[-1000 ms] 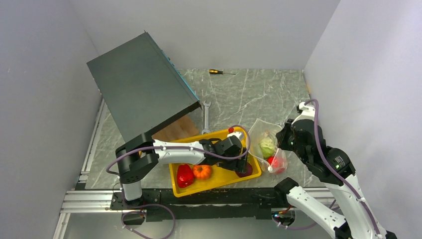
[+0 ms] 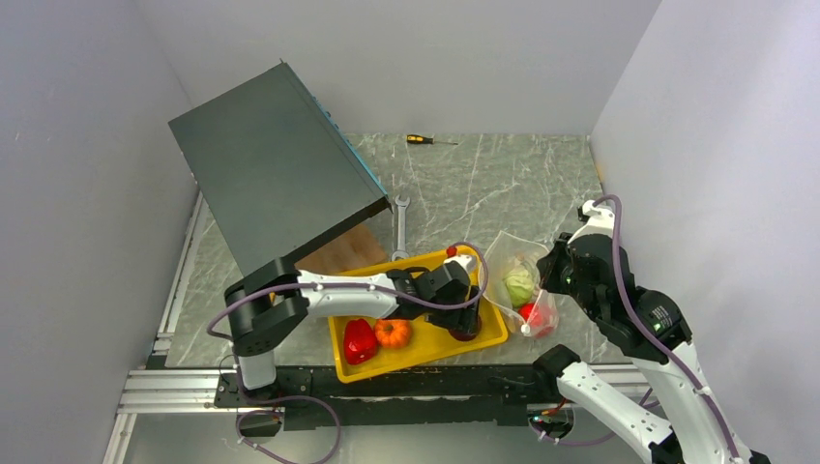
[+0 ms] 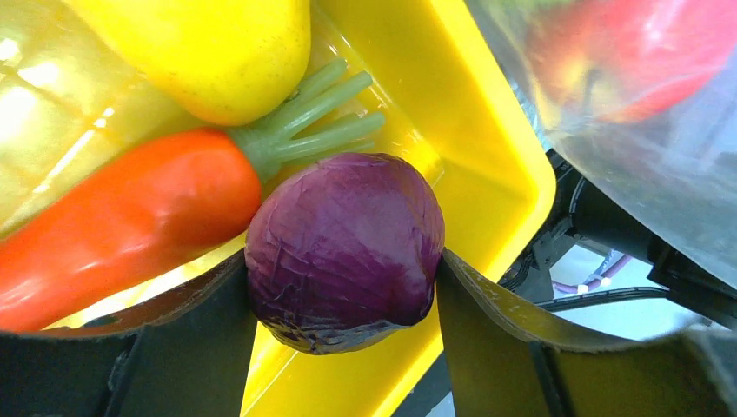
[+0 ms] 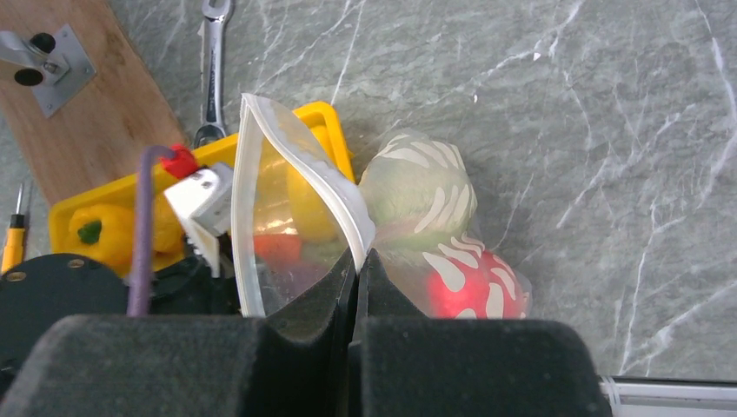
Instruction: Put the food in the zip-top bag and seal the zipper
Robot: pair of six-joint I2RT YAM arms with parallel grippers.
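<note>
A round purple cabbage sits between the fingertips of my left gripper, which is shut on it from both sides. It is at the front right corner of the yellow tray. To the right of the tray stands the clear zip top bag, its mouth spread open toward the tray. Through the plastic show a green cabbage and a red food item. My right gripper is shut on the bag's rim.
An orange carrot and a yellow food item lie against the purple cabbage's left side. A red pepper and a small pumpkin share the tray. Behind lie a wrench and a screwdriver. The counter beyond the bag is clear.
The left fingers have come together onto the purple cabbage. My left arm has hardly shifted. The right gripper and bag are nearly unmoved.
</note>
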